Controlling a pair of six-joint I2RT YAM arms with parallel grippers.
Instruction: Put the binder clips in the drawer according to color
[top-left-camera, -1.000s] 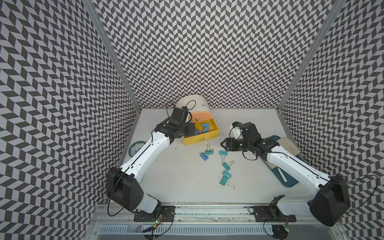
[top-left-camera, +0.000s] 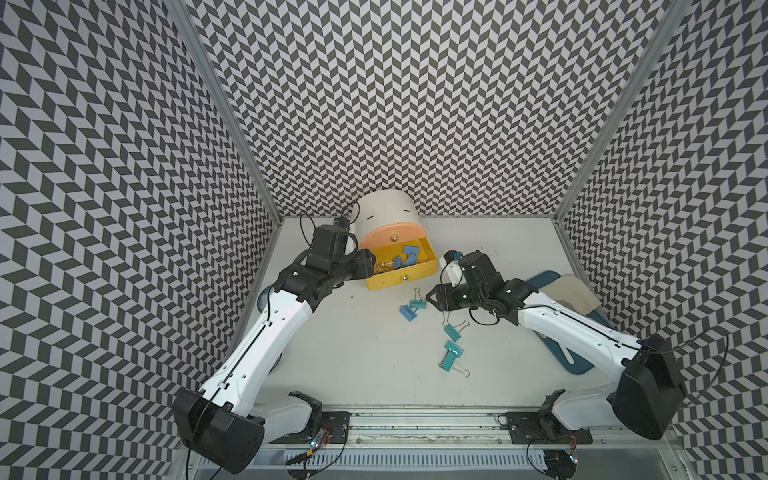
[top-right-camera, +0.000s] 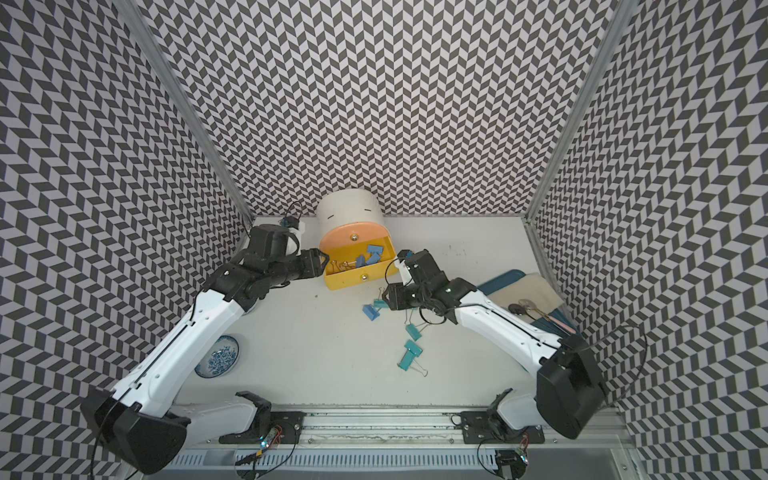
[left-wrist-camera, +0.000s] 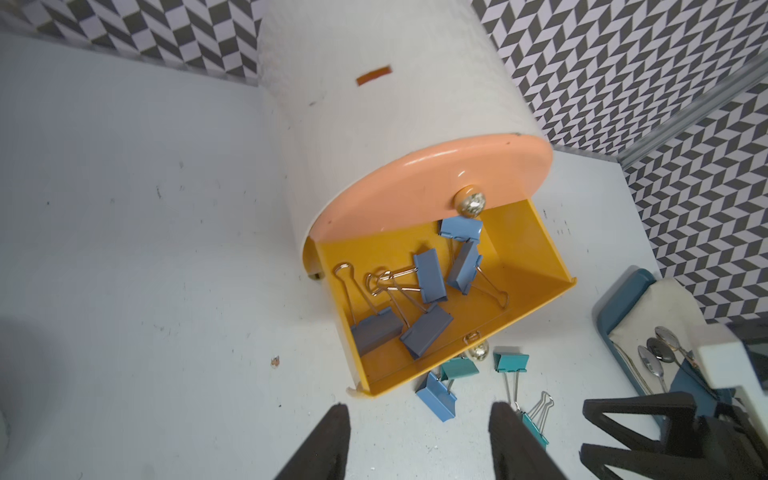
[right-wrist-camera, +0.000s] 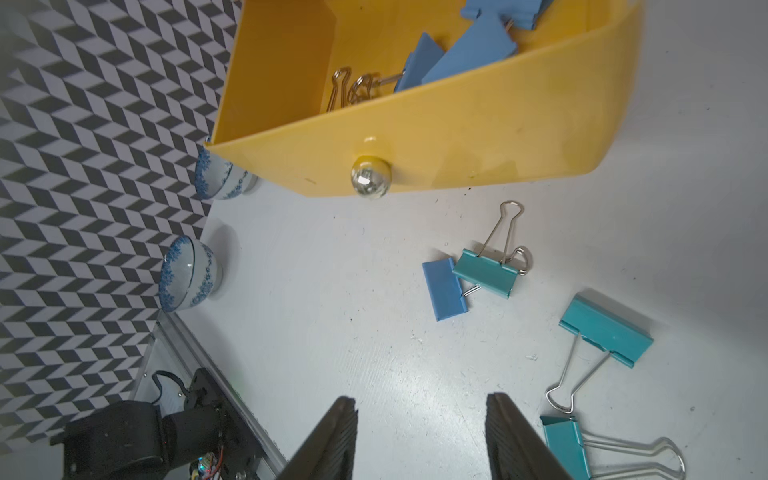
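The yellow drawer (left-wrist-camera: 552, 276) is pulled out below an orange drawer front (left-wrist-camera: 416, 185) and has several blue clips (left-wrist-camera: 430, 276) inside. On the table before it, a blue clip (right-wrist-camera: 445, 289) lies touching a teal clip (right-wrist-camera: 485, 272). Farther right rest more teal clips, including one (right-wrist-camera: 606, 329) with its handles toward another teal clip (right-wrist-camera: 565, 448). My left gripper, near the drawer's left end, has its fingers apart and nothing between them. Over the table right of the drawer, my right gripper is likewise open and empty.
The white rounded cabinet (left-wrist-camera: 384, 88) stands behind the drawer. At the right is a blue tray (top-left-camera: 577, 364) with spoons and a cloth; at the left, patterned bowls (top-right-camera: 217, 357). The front middle of the table has teal clips on it.
My left gripper has drawn back left from over the drawer, uncovering more of its inside. My right gripper has moved left, toward the clips. The clips on the table look unmoved.
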